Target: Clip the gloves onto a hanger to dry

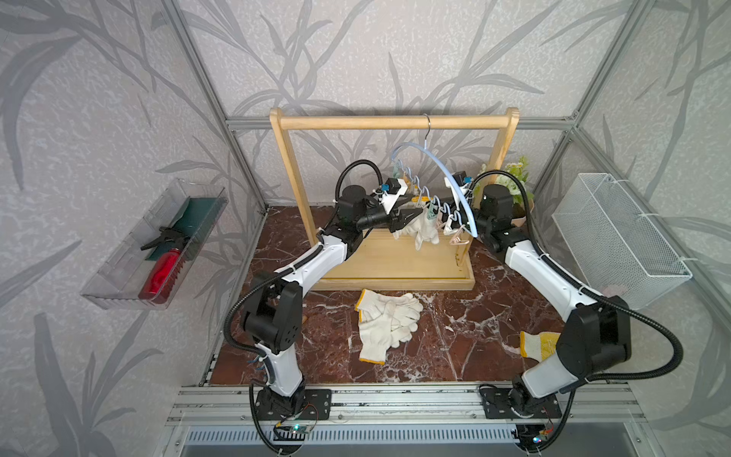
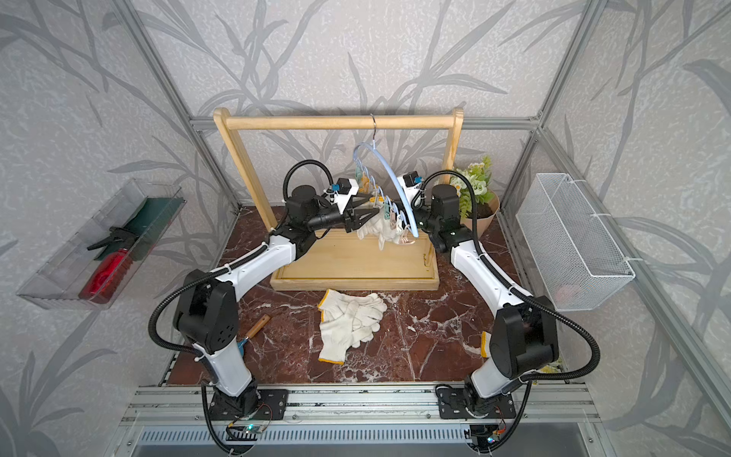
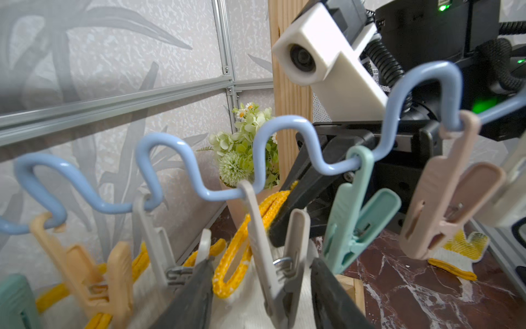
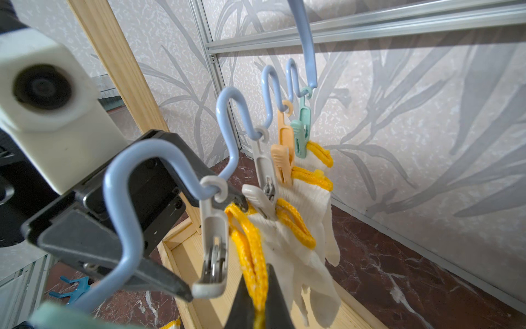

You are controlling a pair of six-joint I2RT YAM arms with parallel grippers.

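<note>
The pale blue hanger (image 1: 438, 163) hangs from the wooden rail, carrying pastel clips. Between the parted fingers of my left gripper sits a white clip (image 3: 282, 268), its two handles spread a little. My right gripper is shut on the yellow cuff (image 4: 249, 257) of a white glove, close beside that clip. Farther along the hanger, white gloves (image 4: 312, 200) hang by their cuffs near the orange clip (image 4: 285, 137) and the green clip (image 4: 304, 123). Whether the held cuff lies inside the white clip's jaws, I cannot tell.
A pair of white gloves (image 1: 387, 323) lies on the marble table in front of the wooden rack base (image 1: 396, 284). Another glove (image 1: 539, 345) is beside the right arm. A plant (image 2: 476, 182) stands behind the right arm; a mesh basket (image 1: 620, 228) is at right.
</note>
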